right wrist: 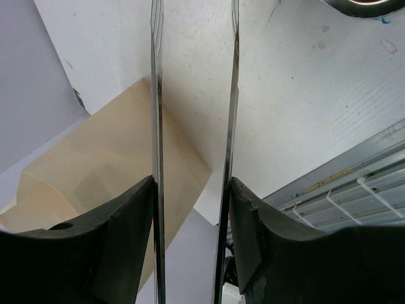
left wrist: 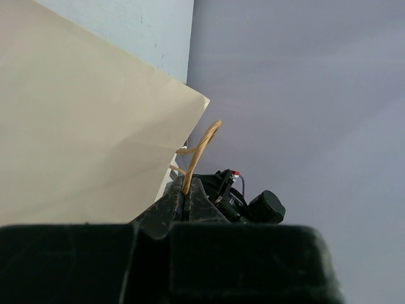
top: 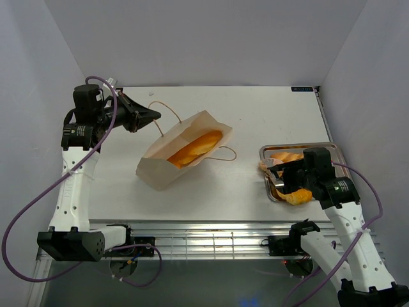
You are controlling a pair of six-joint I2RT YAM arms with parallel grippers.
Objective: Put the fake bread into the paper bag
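Note:
The paper bag (top: 153, 171) stands mid-table with its mouth open upward, and a long bread loaf (top: 195, 148) shows inside it. My left gripper (top: 156, 116) is shut on one of the bag's twisted handles (left wrist: 201, 149), seen rising from its fingertips in the left wrist view. More fake bread rests in a metal tray at the right: a golden piece (top: 295, 197) and a loaf (top: 287, 156), both partly covered by my right arm. Over the tray's left side, my right gripper is open; its long fingers (right wrist: 158, 126) have nothing between them.
The metal tray (top: 301, 146) stands near the table's right edge. Between bag and tray the white table (top: 255, 121) is clear. A metal rail (top: 204, 242) runs along the front edge, and grey walls enclose the sides and back.

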